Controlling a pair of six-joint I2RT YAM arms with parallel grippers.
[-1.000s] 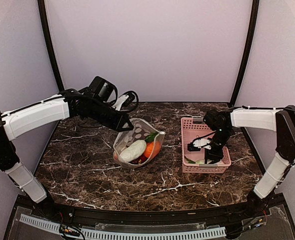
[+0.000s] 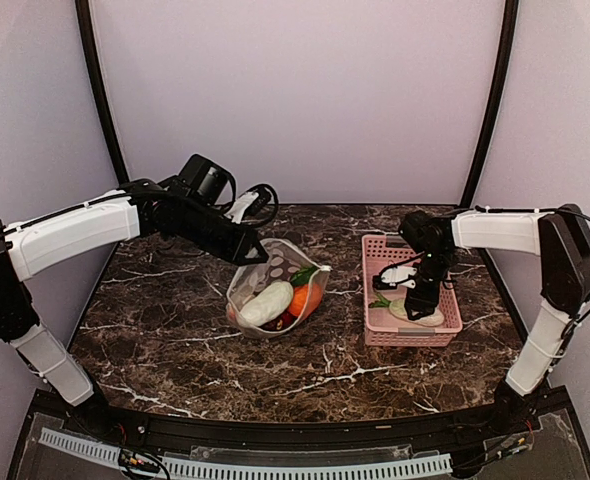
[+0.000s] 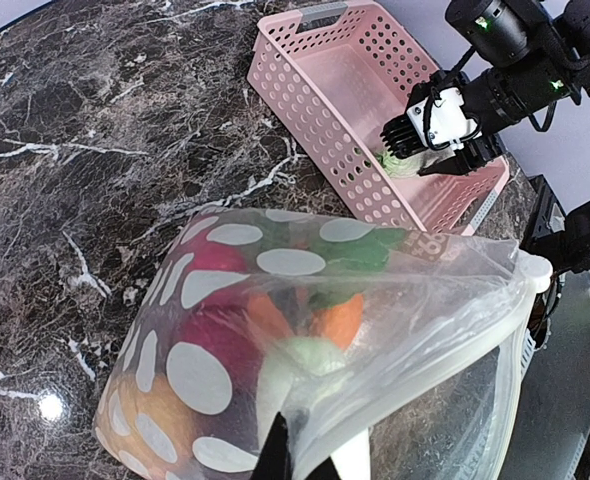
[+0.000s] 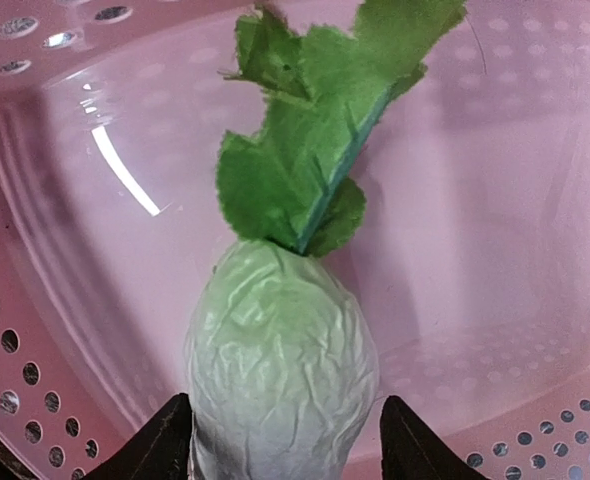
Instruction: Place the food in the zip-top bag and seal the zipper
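The clear zip top bag (image 2: 316, 285) stands with its mouth spread wide, white dots on its far side. Inside lie a white vegetable (image 2: 268, 303), an orange piece (image 2: 307, 297) and some greens (image 2: 303, 274). My left gripper is shut on the bag's rim, at its upper left as seen from the top. Over in the basket lies a pale cabbage-like vegetable (image 4: 280, 350) with green leaves. My right gripper straddles it, fingers spread: a thin gap shows at the right finger (image 4: 407, 440), while the left one is at its edge.
The pink perforated basket (image 2: 408, 338) stands on the right of the dark marbled table (image 2: 315, 385), holding only that vegetable as far as shows. A clear strip of table separates it from the bag.
Left arm and bag look unchanged.
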